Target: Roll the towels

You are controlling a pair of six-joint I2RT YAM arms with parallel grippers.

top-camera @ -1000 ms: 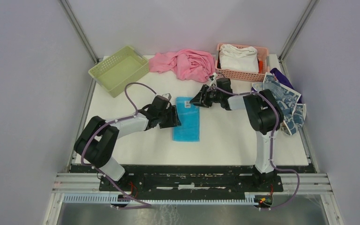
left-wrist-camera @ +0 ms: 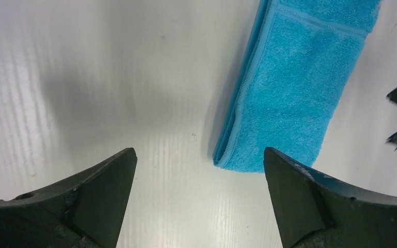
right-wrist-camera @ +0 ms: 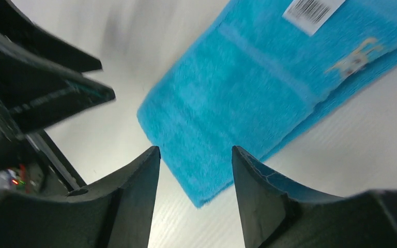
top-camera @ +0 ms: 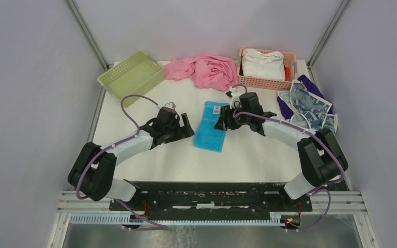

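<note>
A blue towel lies folded into a long flat strip at mid-table, slightly slanted, a white label near its far end. In the left wrist view the towel shows layered folds along its left edge. My left gripper stands open just left of the towel, with the towel's near left corner showing between its fingers, unheld. Over the towel's right side hovers my right gripper, also open; in the right wrist view the towel lies beyond its spread fingers, unheld.
A heaped pink towel lies at the back, between an empty green basket and a pink basket holding white cloth. Patterned cloths fill the right edge. The front table is clear.
The towel has shifted away and right, and now slants. My right gripper was at the towel's far right corner a second ago, and is now nearer. My left gripper has drawn left and opened.
</note>
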